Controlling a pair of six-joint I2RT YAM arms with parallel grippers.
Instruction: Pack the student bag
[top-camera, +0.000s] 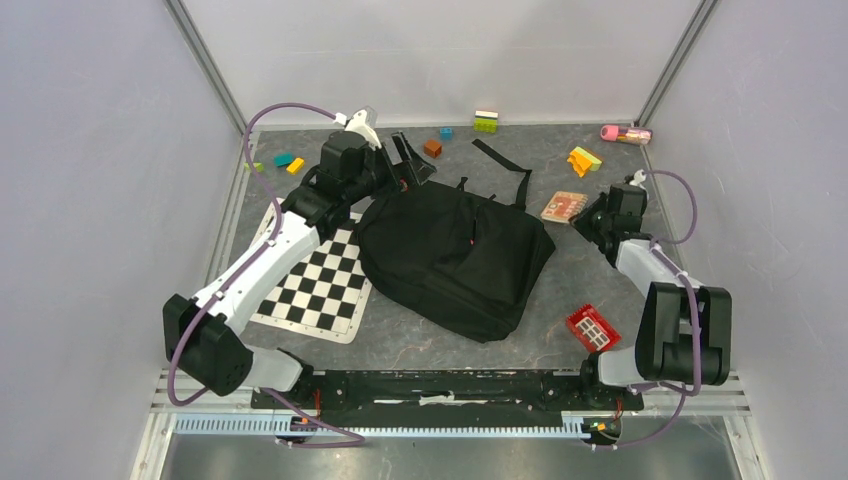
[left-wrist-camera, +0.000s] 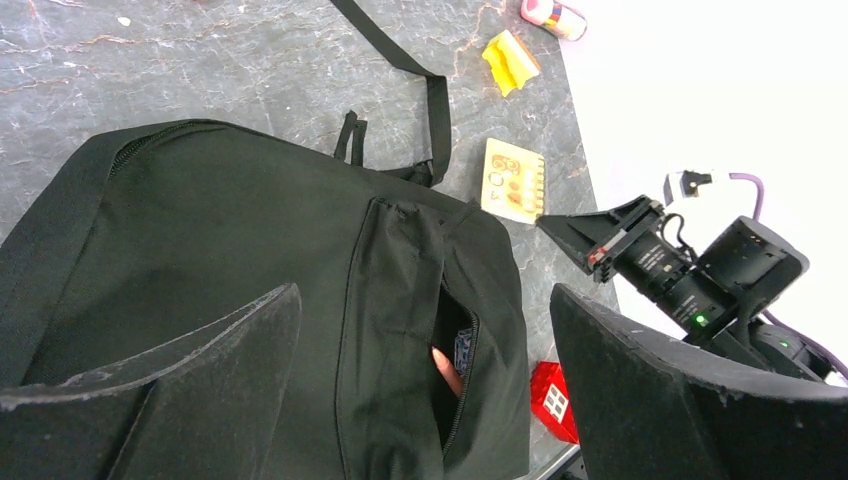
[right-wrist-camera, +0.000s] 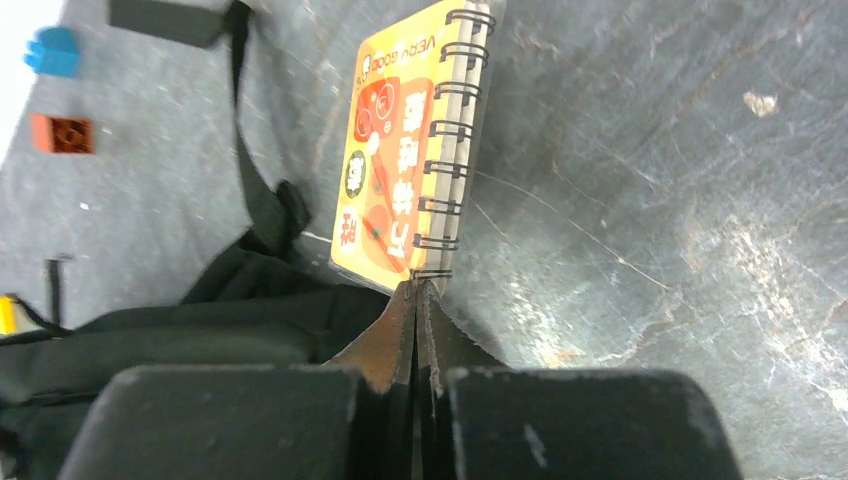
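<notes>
The black student bag (top-camera: 450, 260) lies in the middle of the floor, its front pocket partly unzipped with contents showing (left-wrist-camera: 450, 370). A small orange spiral notebook (right-wrist-camera: 385, 150) is held up at a tilt by my right gripper, just right of the bag (left-wrist-camera: 512, 180). My right gripper is shut, its tips at the spiral edge near the notebook's lower corner, which is held between them. My left gripper (top-camera: 410, 160) hangs over the bag's upper-left part, open and empty.
A checkerboard mat (top-camera: 310, 290) lies left, a red item (top-camera: 592, 327) at front right. Several blocks (top-camera: 433, 148), a yellow item (top-camera: 583, 160) and a pink bottle (top-camera: 626, 134) lie along the back.
</notes>
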